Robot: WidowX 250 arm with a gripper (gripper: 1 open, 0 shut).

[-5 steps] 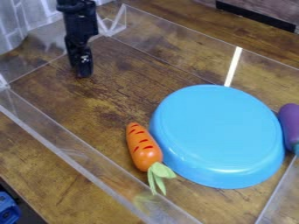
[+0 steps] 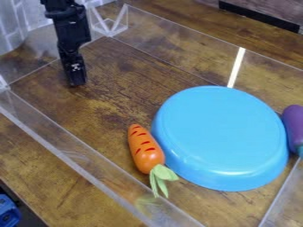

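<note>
The black gripper point(image 2: 74, 74) hangs low at the upper left, just above or on the wooden floor of a clear-walled enclosure; whether its fingers are open or shut is unclear. An orange toy carrot point(image 2: 147, 151) with pale green leaves lies at the lower middle, left of an upside-down-looking blue round dish point(image 2: 219, 133). A purple vegetable toy point(image 2: 293, 126), partly cut off, lies at the right edge beside the dish.
Clear plastic walls point(image 2: 89, 182) border the work area. The wooden floor point(image 2: 130, 75) in the middle and upper part is bare. A blue object point(image 2: 5, 211) sits outside the wall at the bottom left.
The gripper has shifted slightly left and down compared with a second ago. The carrot, dish and purple toy have stayed in place.
</note>
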